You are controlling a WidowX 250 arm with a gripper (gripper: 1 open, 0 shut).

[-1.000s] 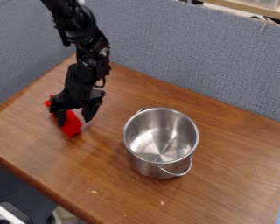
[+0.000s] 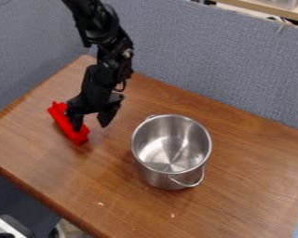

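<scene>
The black robot arm reaches down from the top of the view to a red elongated object (image 2: pixel 70 131) lying on the left part of the wooden table. My gripper (image 2: pixel 89 116) is open, its two dark fingers spread just above and to the right of the red object, one near its middle and the other out over bare wood. Whether the left finger touches the object is hard to tell. A steel pot (image 2: pixel 171 149) with wire handles stands to the right of the gripper.
The wooden table (image 2: pixel 238 204) has free room on the right and at the front. Grey padded walls (image 2: pixel 214 56) border the back and left. A dark gap lies below the table's front-left edge.
My gripper has moved to the right, uncovering more of the red object. The pot has not moved.
</scene>
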